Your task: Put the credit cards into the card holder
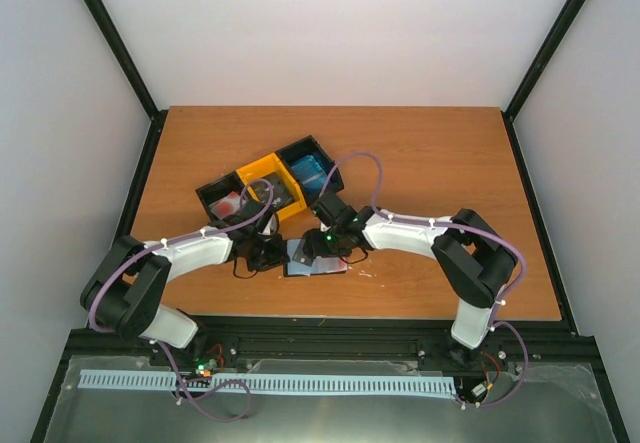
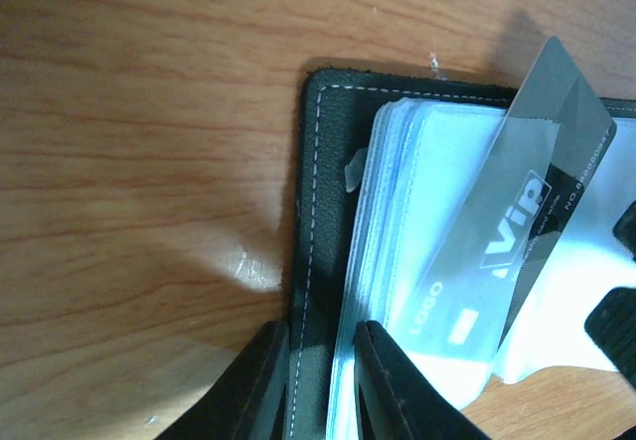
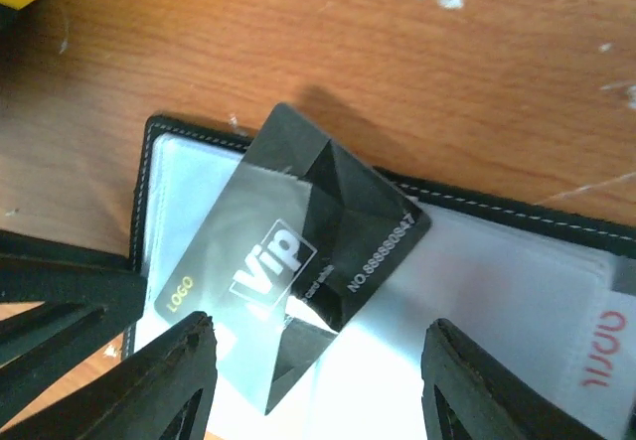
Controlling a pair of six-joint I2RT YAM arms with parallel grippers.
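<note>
The black VIP card (image 3: 368,212) lies skewed on the open card holder (image 3: 527,214). Its logo end sits beneath a clear sleeve, while the numbered end sticks out, one corner passing the holder's far edge. Spread wide over the holder, my right gripper is open with nothing held; in the top view, it hovers at the holder's right part. My left gripper is at the holder's left edge, the black cover and sleeve edges (image 2: 343,390) showing in the narrow gap between its fingers. Whether it pinches them, I cannot tell.
Behind the holder stands a tilted row of bins: a black one (image 1: 210,195) at left, a yellow one (image 1: 297,209) in the middle, and another black one (image 1: 333,185) with blue cards (image 1: 309,172) inside. The table's right side (image 1: 440,163) is bare.
</note>
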